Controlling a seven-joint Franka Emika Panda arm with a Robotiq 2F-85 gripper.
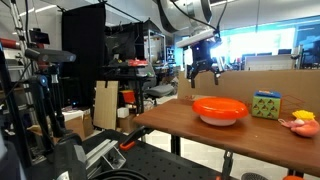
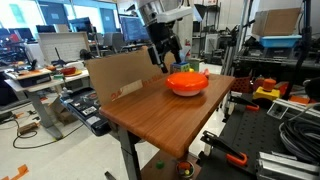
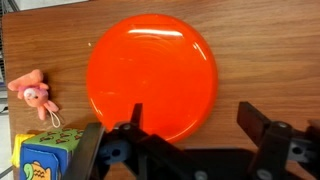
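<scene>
A round orange lid or plate [image 3: 153,75] covers a white bowl [image 1: 218,122] on the wooden table. In exterior view 2 the same orange disc [image 2: 187,80] lies near the table's far end. My gripper is open, its two dark fingers [image 3: 262,125] wide apart at the bottom of the wrist view. Nothing is between them. From outside, the gripper [image 1: 203,80] hangs in the air above the table, clear of the disc and slightly to its left in exterior view 1. What the bowl contains is hidden.
A colourful box [image 1: 266,104] with green and blue faces stands behind the disc. A pink and orange plush toy [image 1: 301,124] lies at the table's right side in exterior view 1. The wooden table [image 2: 150,120] is bare at its near end in exterior view 2.
</scene>
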